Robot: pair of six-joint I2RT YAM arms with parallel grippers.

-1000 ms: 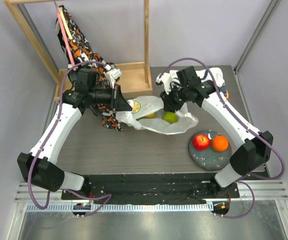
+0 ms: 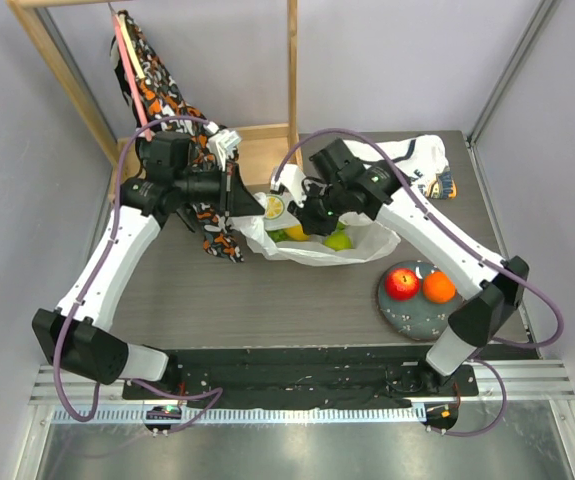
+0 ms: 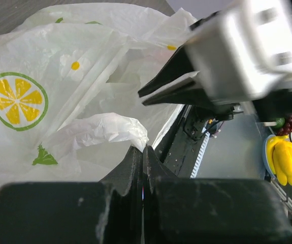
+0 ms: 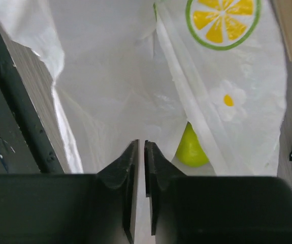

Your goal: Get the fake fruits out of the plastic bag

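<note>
The white plastic bag (image 2: pixel 312 255) with a printed lemon slice lies with its mouth spread toward the front. At its left end my left gripper is shut on a pinched fold of the bag. My right gripper (image 2: pixel 307 228) hangs over the bag's middle, its fingertips parted by a narrow gap in the right wrist view with nothing between them. A green fruit (image 2: pixel 338 240) shows inside the bag, beside that gripper, and a yellow fruit (image 2: pixel 296 232) partly behind it. In the right wrist view, a bag fold half covers the green fruit (image 4: pixel 190 147).
A grey plate (image 2: pixel 412 322) at the front right bears a red fruit (image 2: pixel 402 284) and an orange one (image 2: pixel 438 287). Behind the left arm hangs a patterned cloth (image 2: pixel 159 85). A white cloth (image 2: pixel 419 158) lies at the back right. The table's front left is clear.
My right gripper has moved left across the bag from above the green fruit. The left gripper has stayed nearly still, holding the bag.
</note>
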